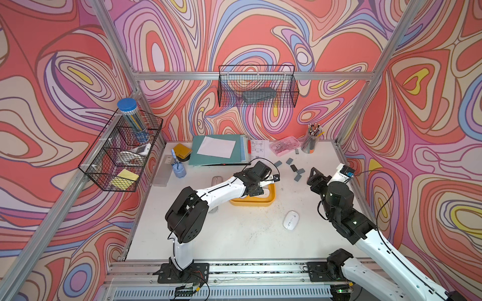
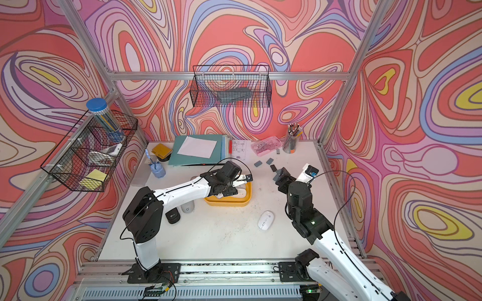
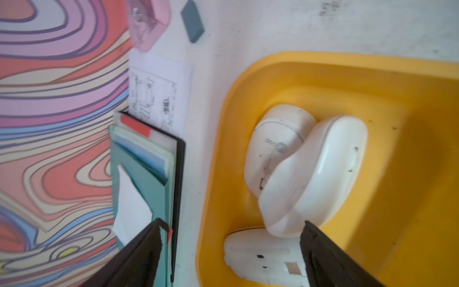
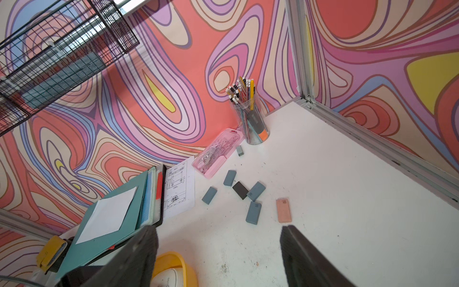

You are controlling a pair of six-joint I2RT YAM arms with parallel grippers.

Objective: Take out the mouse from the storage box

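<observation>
The yellow storage box (image 1: 252,202) stands mid-table, partly covered by my left arm. Inside it, the left wrist view shows a white mouse tilted on its side (image 3: 313,177), leaning on another white mouse (image 3: 272,143). A third white mouse (image 3: 267,256) lies lower in that view, against the box wall. My left gripper is open over the box, with no mouse clasped between its fingers. On the table right of the box rests a white mouse (image 1: 291,220). My right gripper is open and empty above the right side of the table.
Left of the box lie a grey mouse (image 2: 187,207) and a black mouse (image 2: 172,215). Several small erasers (image 4: 255,191), a pink case (image 4: 217,153) and a pencil cup (image 4: 253,119) occupy the back right. Folders (image 1: 200,158) lie behind the box. The front table is mostly clear.
</observation>
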